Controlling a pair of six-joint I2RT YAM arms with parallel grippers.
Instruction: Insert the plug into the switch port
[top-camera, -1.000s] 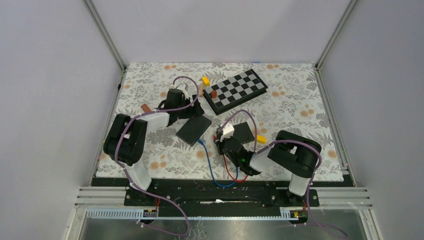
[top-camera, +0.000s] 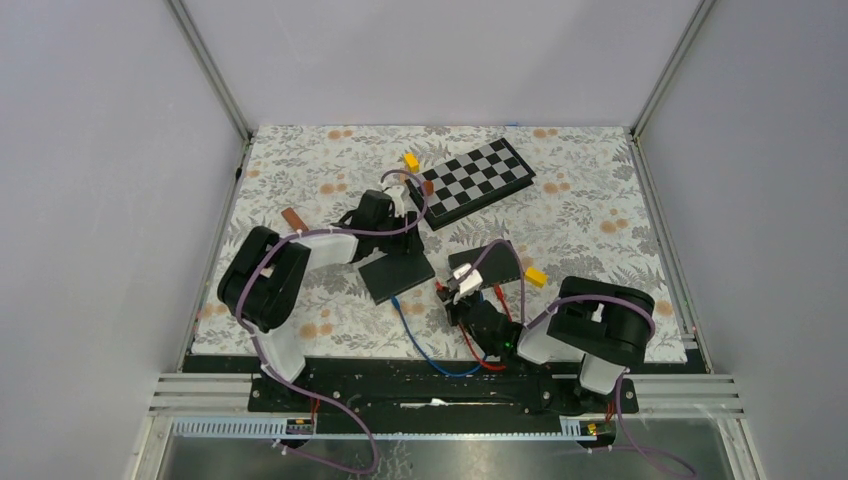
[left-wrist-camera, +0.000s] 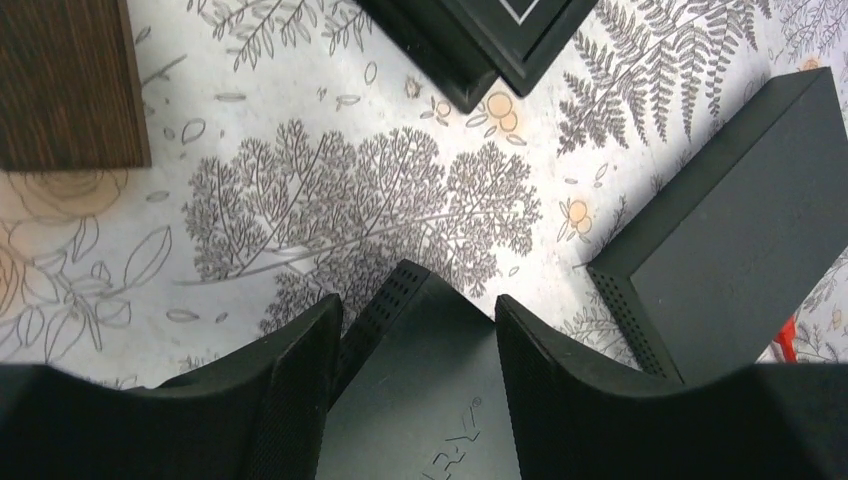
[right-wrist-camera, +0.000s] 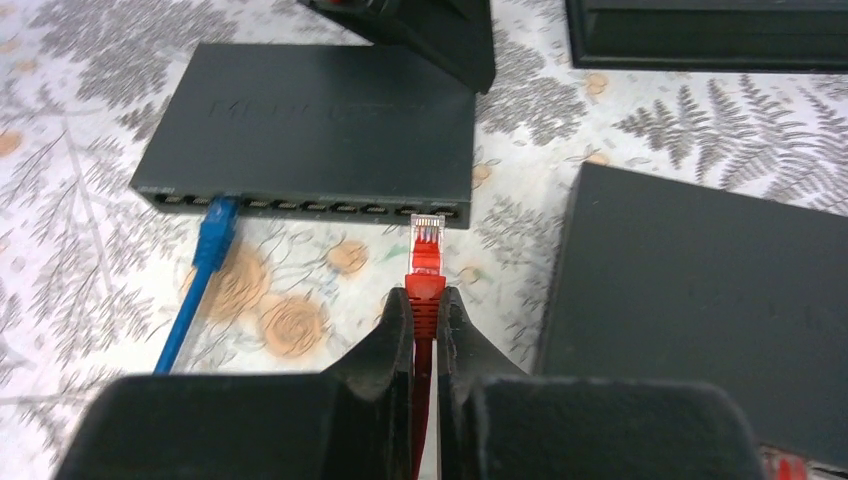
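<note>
My right gripper is shut on the red plug (right-wrist-camera: 425, 262), its clear tip just in front of the port row on the left switch (right-wrist-camera: 300, 130); whether it touches cannot be told. A blue plug (right-wrist-camera: 216, 232) sits at that row's left part. My left gripper is partly open at the far corner of that switch, which lies between and below its fingers; contact is unclear. The second switch (top-camera: 485, 259) lies to the right.
The checkerboard (top-camera: 468, 182) stands at the back. A wooden block (left-wrist-camera: 65, 85) and yellow blocks (top-camera: 535, 275) lie around. The table's back right is clear.
My left gripper has moved right and toward the front; the left switch has shifted and turned. My right arm has moved slightly toward the front and right over the last second.
</note>
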